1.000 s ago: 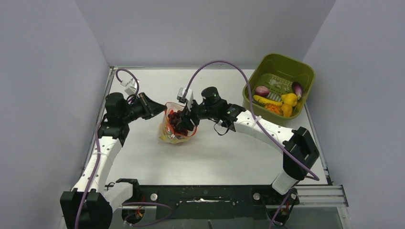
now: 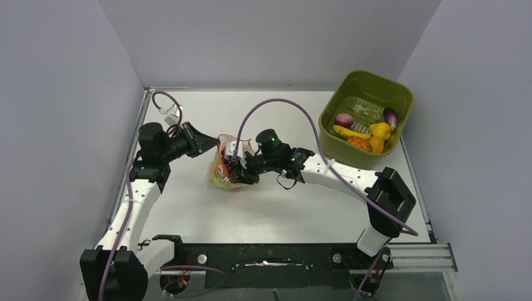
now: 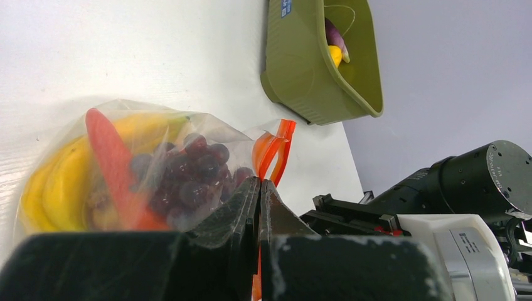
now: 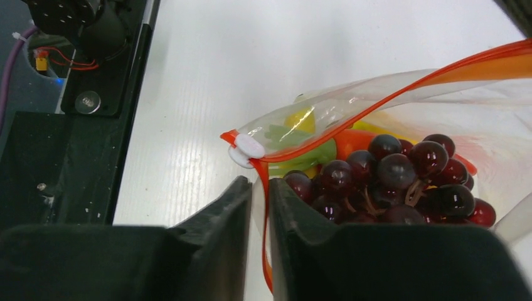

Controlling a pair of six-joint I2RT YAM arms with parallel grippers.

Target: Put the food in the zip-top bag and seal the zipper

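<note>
The clear zip bag with an orange zip edge stands on the table, its mouth gaping. Dark grapes fill it, along with a yellow banana and other food. My left gripper is shut on the orange edge at one end of the mouth. At the other end sits the white slider. My right gripper is partly open just below the slider, one finger on each side of the orange edge. Whether its fingers touch the edge, I cannot tell.
A green bin with several vegetables stands at the back right. The table's front is clear. My right arm reaches across the bag in the top view and hides part of its mouth.
My right gripper has moved toward the front of the table and left, over the bag's near edge, covering more of the mouth. My left arm has stayed in place.
</note>
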